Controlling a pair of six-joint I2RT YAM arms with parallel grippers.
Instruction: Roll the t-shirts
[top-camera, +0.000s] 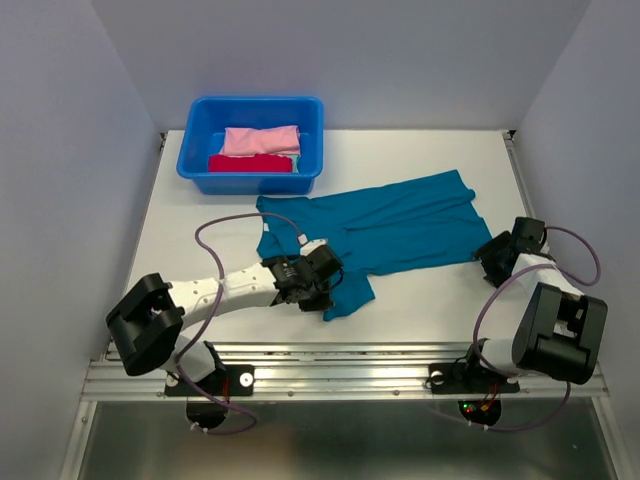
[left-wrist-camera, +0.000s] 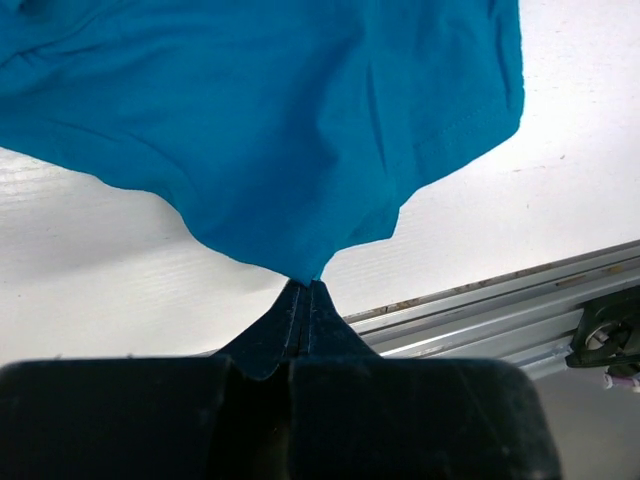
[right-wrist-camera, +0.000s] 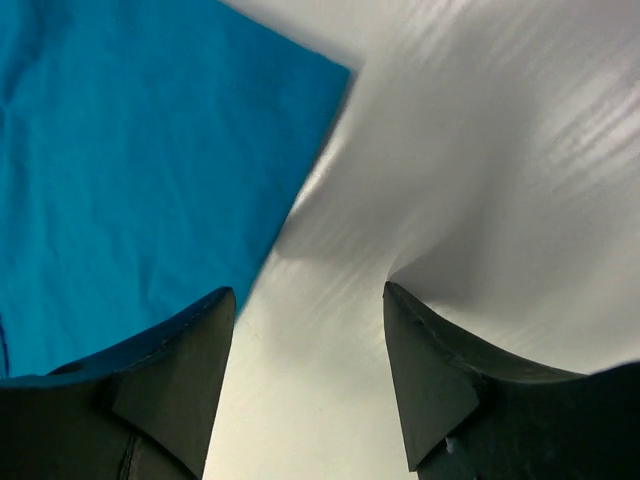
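Observation:
A teal t-shirt (top-camera: 400, 225) lies spread across the table, its hem end toward the right. In the left wrist view, a pointed edge of the shirt (left-wrist-camera: 270, 150) meets the closed tips of my left gripper, which is shut on that bit of cloth. From above, my left gripper (top-camera: 325, 305) is at the shirt's lower left part. My right gripper is part open at the shirt's right end. The shirt's corner (right-wrist-camera: 320, 80) lies ahead and to the left of its fingers, with only bare table between them.
A blue bin (top-camera: 250, 184) stands at the back left, holding a pink folded cloth (top-camera: 262, 141) and a red one (top-camera: 250, 163). Bare table shows in front of the shirt. A metal rail (top-camera: 340, 355) runs along the front edge.

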